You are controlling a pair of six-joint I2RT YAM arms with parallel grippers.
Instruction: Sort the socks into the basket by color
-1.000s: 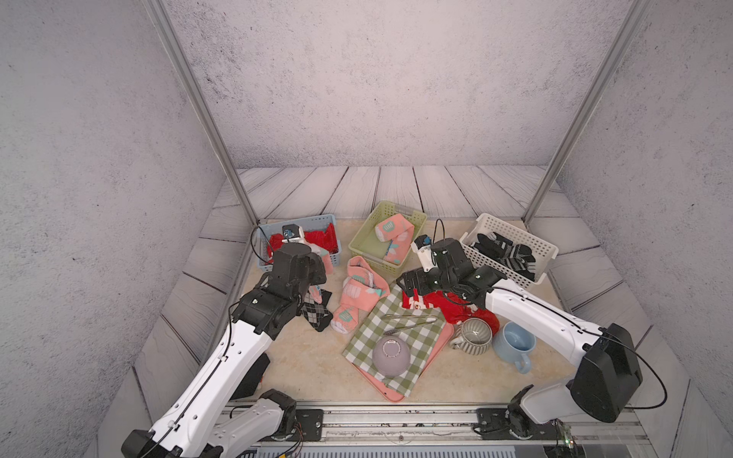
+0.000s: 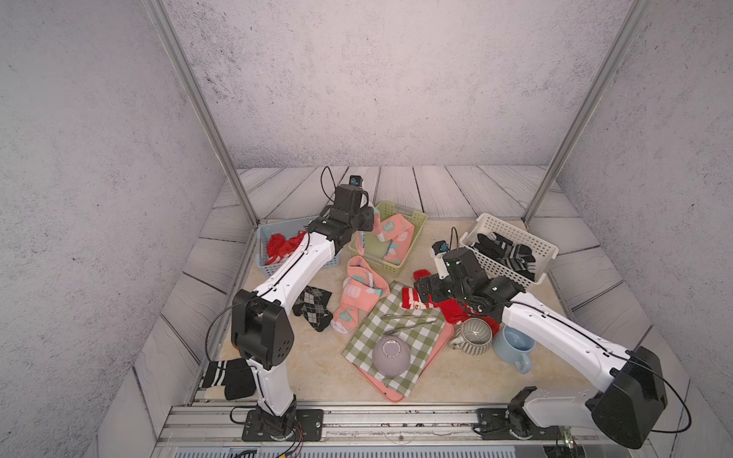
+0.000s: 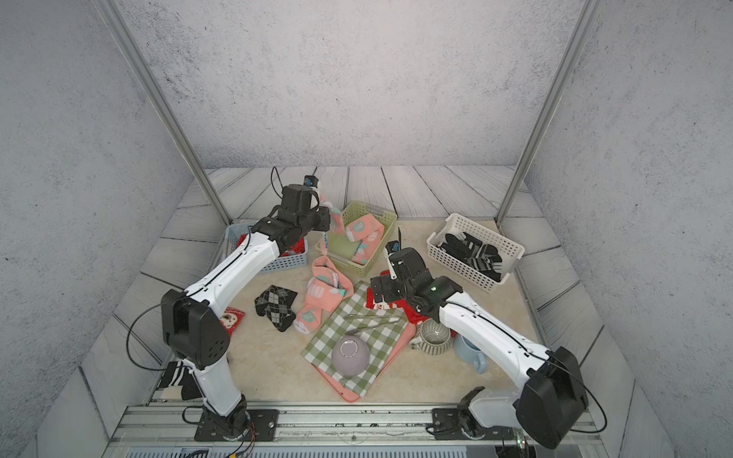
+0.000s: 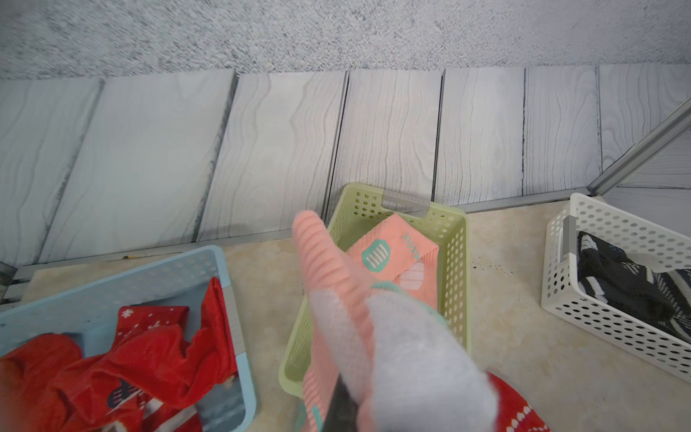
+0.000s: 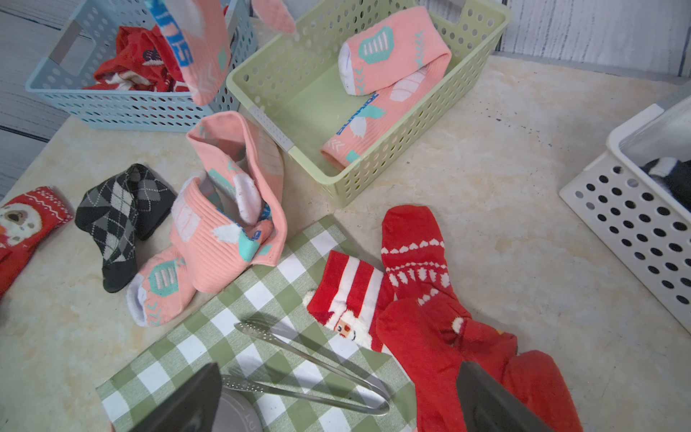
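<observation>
My left gripper (image 2: 366, 220) is shut on a pink sock (image 4: 424, 360), which hangs at the left side of the green basket (image 4: 460, 280) and blocks much of the left wrist view. Inside that basket lies another pink sock (image 5: 396, 50). A bunched pink sock (image 5: 223, 223) rests on the table in front, and a grey argyle sock (image 5: 118, 216) lies left of it. Open and empty, my right gripper hovers over red socks (image 5: 446, 345) by the checkered cloth. Red socks (image 4: 154, 352) fill the blue basket (image 4: 241, 345); dark socks (image 2: 507, 253) are in the white basket (image 2: 546, 250).
A red bear sock (image 5: 25, 226) and black striped socks (image 2: 229, 378) lie at the left. On the checkered cloth (image 2: 366, 347) are tongs (image 5: 309, 352) and a purple bowl (image 2: 391, 355). A ribbed cup (image 2: 475, 336) and blue mug (image 2: 515, 347) stand near the right arm.
My left gripper has carried the pink sock up, back and rightward, from the argyle sock past the blue basket to the green basket. My right gripper has shifted slightly right.
</observation>
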